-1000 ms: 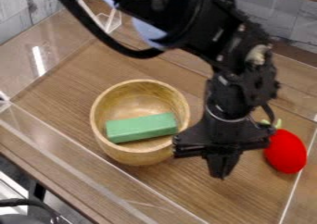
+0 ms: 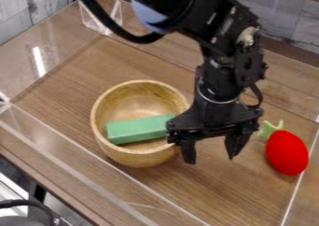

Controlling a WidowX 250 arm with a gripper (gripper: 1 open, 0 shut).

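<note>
The black gripper [image 2: 210, 146] hangs over the wooden table, open, its fingers pointing down just right of a wooden bowl [image 2: 131, 92]. A green block [image 2: 134, 129] lies in the bowl. A red oval object [image 2: 285, 152] lies on the table to the right of the gripper, with a small green piece [image 2: 268, 129] at its upper left.
The bare table [image 2: 75, 43] is clear at the upper left and along the front. Its left edge borders a pale area with cables at the lower left. A white object [image 2: 100, 13] stands at the back, partly behind the arm.
The gripper has moved left and a little up from over by the red object toward the bowl, uncovering the red object. The bowl and block look unmoved.
</note>
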